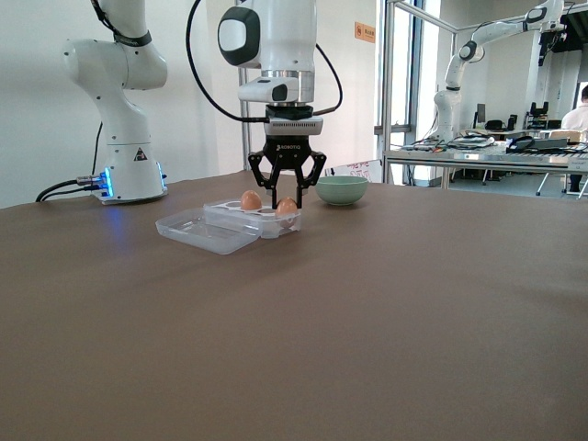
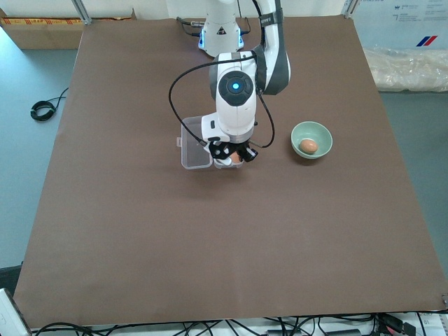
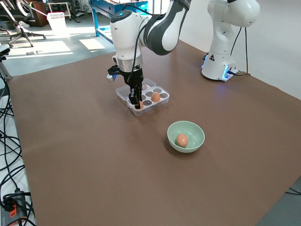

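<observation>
A clear plastic egg carton (image 1: 207, 233) lies open on the brown table, holding two brown eggs (image 1: 251, 201) in its tray. My gripper (image 1: 287, 197) is down over the carton at the second egg (image 1: 287, 211); whether its fingers grip that egg cannot be told. A mint-green bowl (image 3: 186, 148) stands apart from the carton, with one brown egg (image 3: 182, 140) inside, also visible in the left view (image 2: 309, 145). In the left view the arm hides much of the carton.
The brown table (image 2: 224, 245) is clear in its front half. The arm's white base (image 1: 129, 175) stands at the back. Cables and equipment run along one table edge.
</observation>
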